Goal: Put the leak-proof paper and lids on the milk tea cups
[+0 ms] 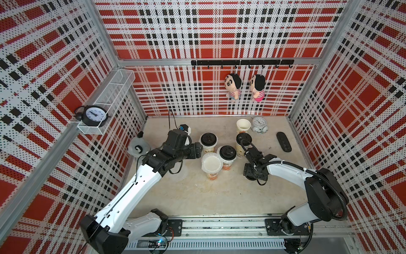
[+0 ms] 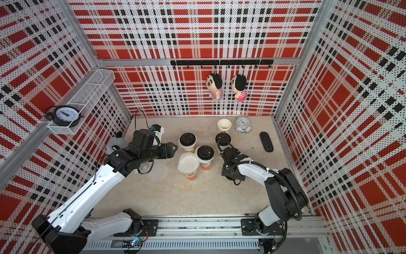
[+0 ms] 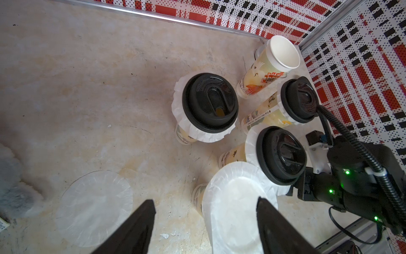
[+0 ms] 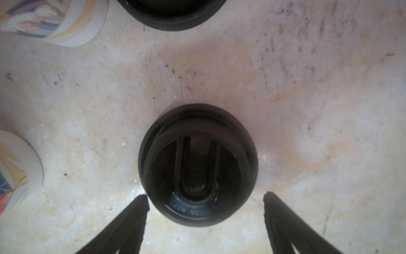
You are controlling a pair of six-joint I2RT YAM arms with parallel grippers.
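Observation:
White leak proof paper covers one lidless milk tea cup (image 3: 237, 211). A cup with a black lid (image 3: 209, 101) and another lidded cup (image 3: 281, 154) have paper skirts under their lids; a third lidded cup (image 3: 300, 97) shows white paper at its rim. An uncovered cup (image 3: 284, 53) stands at the back. Flat on the table lies a loose paper disc (image 3: 95, 207). My left gripper, empty, stands open above the paper-covered cup's left side. My right gripper is low, its fingers wide apart either side of an upturned black lid (image 4: 198, 165); whether they grip it is unclear.
Another black lid (image 4: 173, 10) lies close to the right gripper. A grey plush toy (image 1: 138, 146) sits at the left, a small clock (image 1: 259, 124) and a dark remote (image 1: 283, 141) at the back right. The front of the table is clear.

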